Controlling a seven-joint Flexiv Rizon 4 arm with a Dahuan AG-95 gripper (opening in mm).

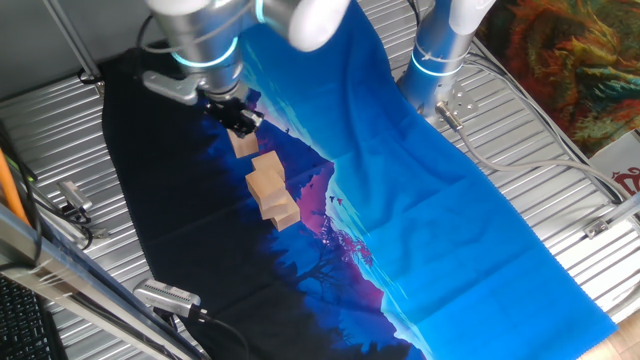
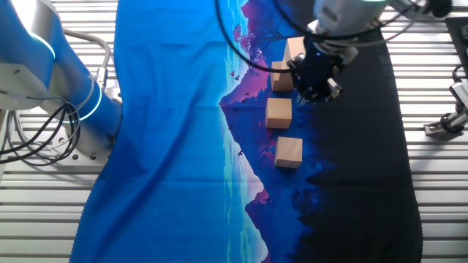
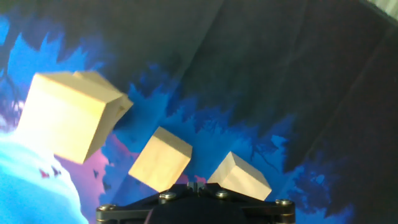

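Note:
Several plain wooden blocks lie in a rough row on the printed cloth. One single block is nearest the front in exterior view 2, with another block just behind it. Farther along, one block appears to rest on top of another, which it mostly covers in the wrist view. My gripper hangs above the far end of the row in exterior view 1, over a block that it partly hides. Seen from the wrist, its fingertips stand together and nothing shows between them.
The cloth is wrinkled on its blue side and bare there. A robot base stands at its edge. A small camera device sits near the dark side. Cables hang across exterior view 2.

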